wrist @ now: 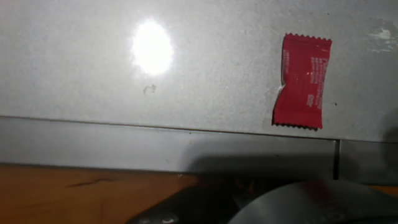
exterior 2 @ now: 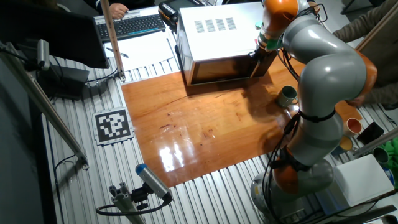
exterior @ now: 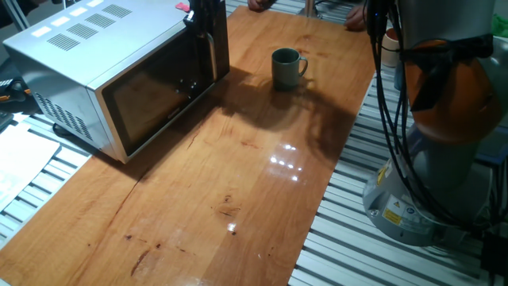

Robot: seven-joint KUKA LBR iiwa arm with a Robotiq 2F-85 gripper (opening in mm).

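Observation:
A silver microwave point(exterior: 103, 40) with a dark glass door stands along the wooden board's edge. Its door looks closed, with a vertical handle point(exterior: 212, 57) near the far end. My gripper point(exterior 2: 254, 55) is at the handle end, close to the microwave's upper front edge; whether it touches the handle is unclear. In the wrist view, dark blurred gripper parts fill the bottom edge, and the finger gap is hidden. A red candy wrapper point(wrist: 303, 82) lies on the microwave's top. On the board, a green mug point(exterior: 286, 69) stands upright, apart from the gripper.
The wooden board point(exterior: 182, 214) is bare in front of the microwave. Beyond the board's far end, a person's hands point(exterior: 355, 17) rest. Cups point(exterior 2: 352, 127) and a white box point(exterior 2: 364, 179) stand near my arm's base.

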